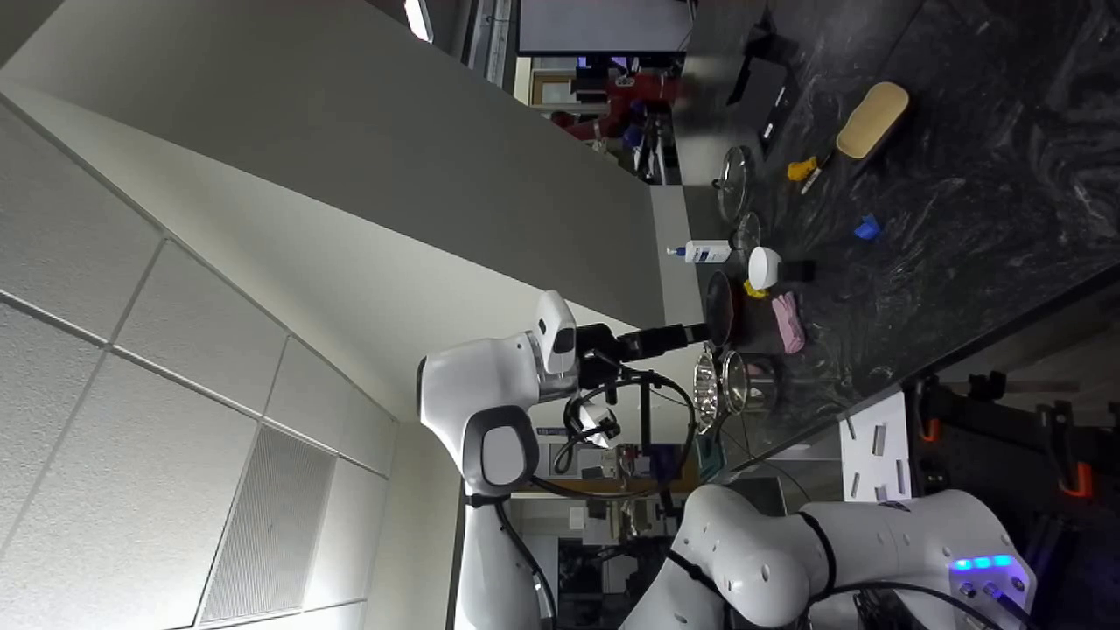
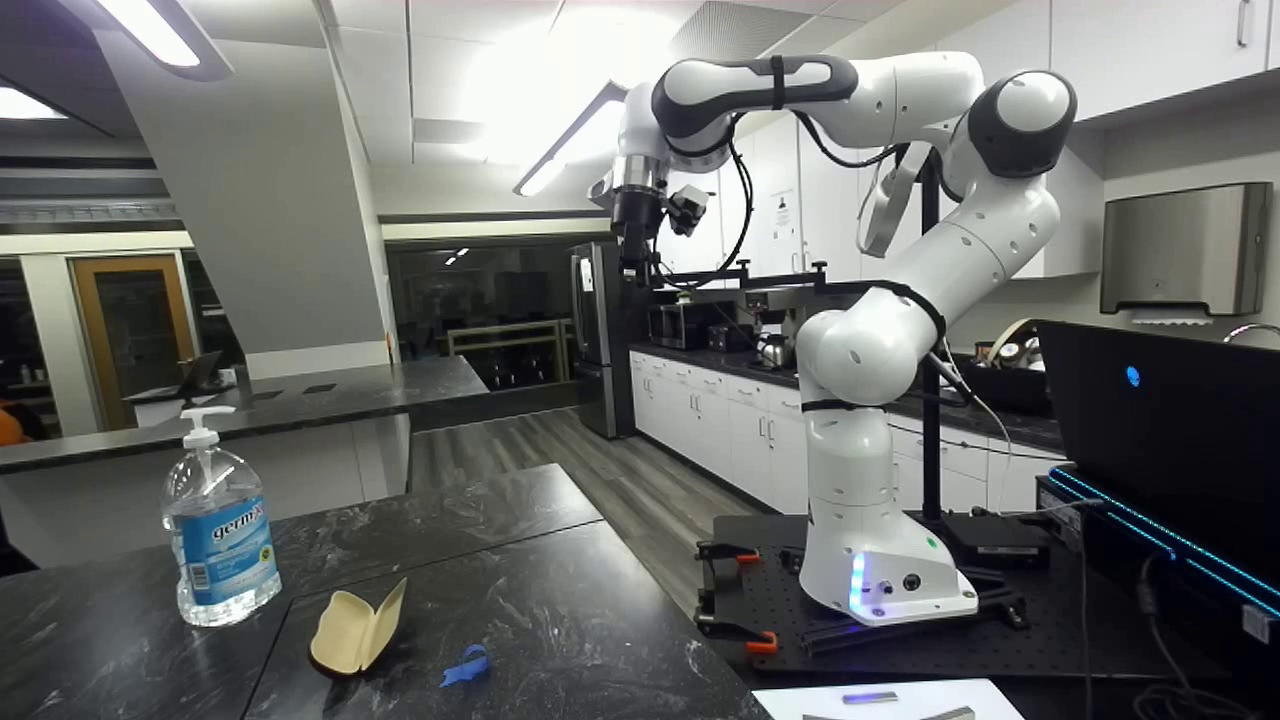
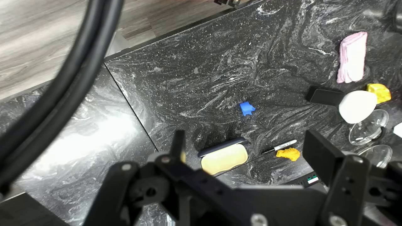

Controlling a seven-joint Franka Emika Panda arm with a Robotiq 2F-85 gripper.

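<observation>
High above the dark marbled counter, my gripper stands open with nothing between its fingers. Below it in the wrist view lie an open glasses case with a tan lining, a marker, a crumpled orange-yellow piece and a small blue piece. Farther right are a folded pink cloth, a white rounded object with a black block against it, and a yellow item. None of these touches the gripper.
Clear glass pot lids sit at the wrist view's right. Metal pots, a dark pan and a white pump bottle line one counter end. A large sanitizer bottle stands beyond the case. Much of the counter's middle is bare.
</observation>
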